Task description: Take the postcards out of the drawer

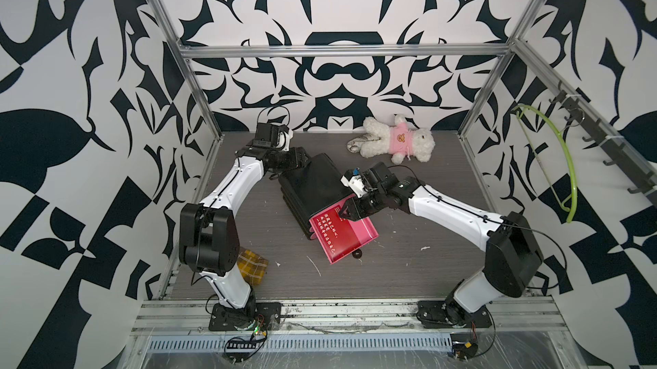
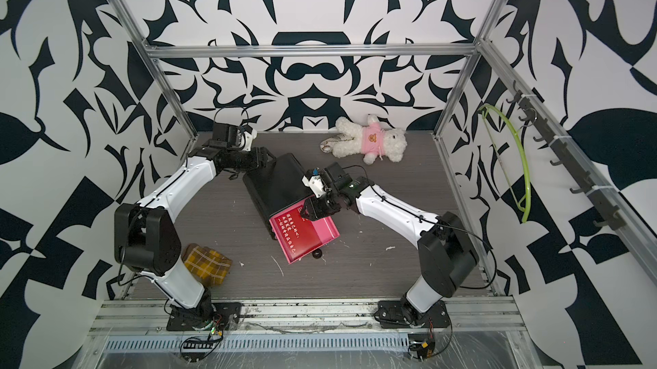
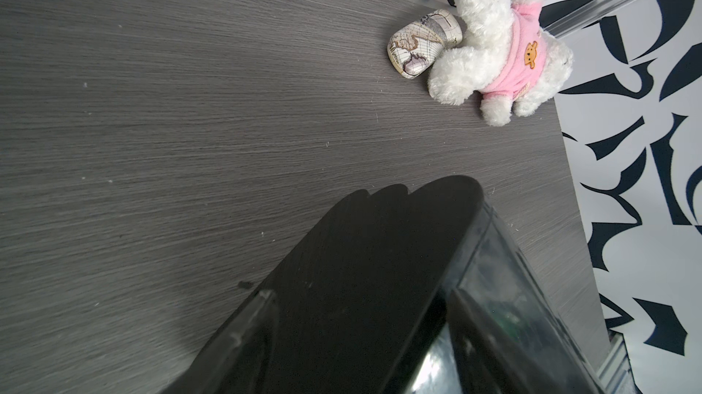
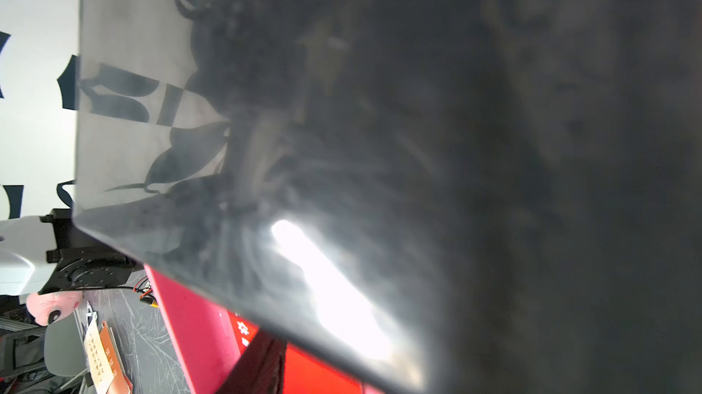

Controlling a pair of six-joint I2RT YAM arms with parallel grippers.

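A black cabinet (image 1: 316,180) stands angled on the table, its pink drawer (image 1: 366,226) pulled out toward the front. Inside the drawer lies a red postcard (image 1: 330,240) with white writing; whether more lie beneath it is hidden. My right gripper (image 1: 347,211) reaches in over the drawer's inner end, at the card's upper edge. In the right wrist view one dark finger (image 4: 259,364) shows beside the red card (image 4: 316,373), and the cabinet hides the other, so its opening cannot be judged. My left gripper is open, its fingers spread over the cabinet's far end.
A white plush toy (image 1: 402,140) in pink lies at the back, beside a small map-patterned pouch (image 3: 422,43). Near the left arm's base is a yellow checked cloth (image 2: 206,263). A small black round object (image 1: 357,254) sits beside the drawer. The right-hand table is mostly clear.
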